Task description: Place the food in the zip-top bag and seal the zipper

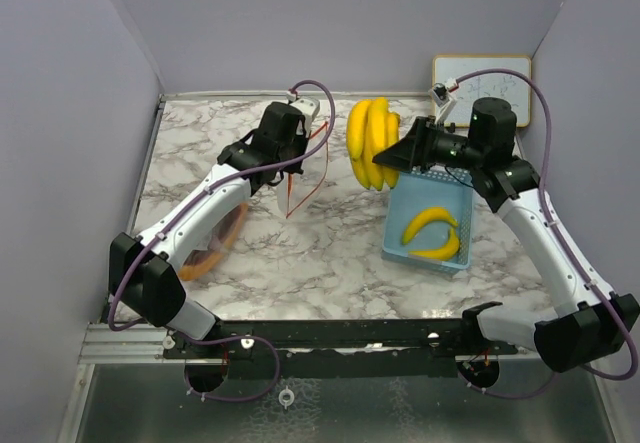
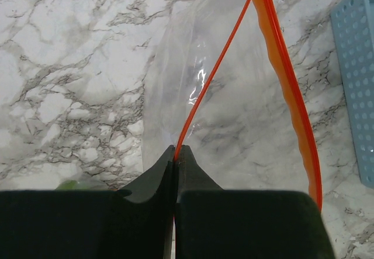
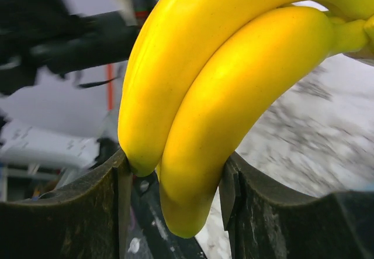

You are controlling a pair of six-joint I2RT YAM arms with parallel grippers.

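Note:
A bunch of yellow bananas (image 1: 375, 141) hangs in the air between the bag and the basket. My right gripper (image 1: 408, 153) is shut on it; in the right wrist view the fingers (image 3: 120, 194) press the lower ends of the bananas (image 3: 234, 78). The clear zip top bag (image 2: 234, 118) has an orange zipper (image 2: 292, 95), and its mouth is spread apart. My left gripper is shut on the thin zipper edge at one side of that mouth. Two loose bananas (image 1: 432, 231) lie in the light blue basket (image 1: 395, 243).
Another bag with an orange edge (image 1: 215, 248) lies at the left of the marble table, partly under my left arm. A whiteboard (image 1: 482, 88) stands at the back right. Bare marble (image 1: 335, 273) stretches in front of the bag.

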